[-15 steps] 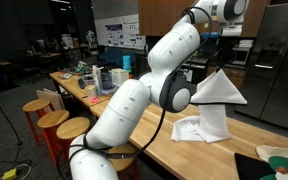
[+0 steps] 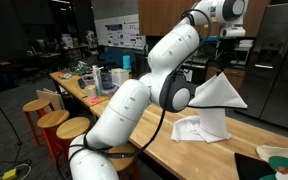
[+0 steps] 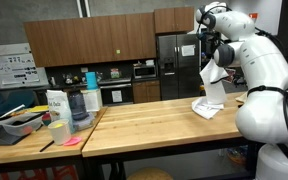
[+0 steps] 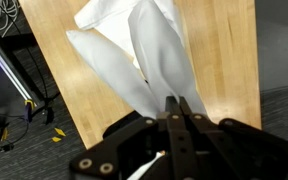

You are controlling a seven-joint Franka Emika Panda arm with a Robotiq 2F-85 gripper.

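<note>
My gripper is high over the wooden table and shut on a white cloth (image 4: 164, 58). From the fingers the cloth hangs in broad folds, seen in exterior view 1 as a pale drape (image 2: 218, 98). Below it, white fabric (image 2: 192, 129) lies crumpled on the tabletop; whether it is the same piece as the hanging part, I cannot tell. Exterior view 2 also shows the hanging cloth (image 3: 214, 77) at the right side of the table. Its pinched edge is partly hidden by the dark fingers.
A dark flat item (image 2: 252, 167) and a white-and-green object (image 2: 282, 156) sit at the table's near right. Containers (image 3: 76, 105) and a paper bag (image 3: 59, 105) crowd the far-left end in exterior view 2. Bare wood (image 3: 149, 128) fills the middle. Stools (image 2: 54, 120) stand alongside.
</note>
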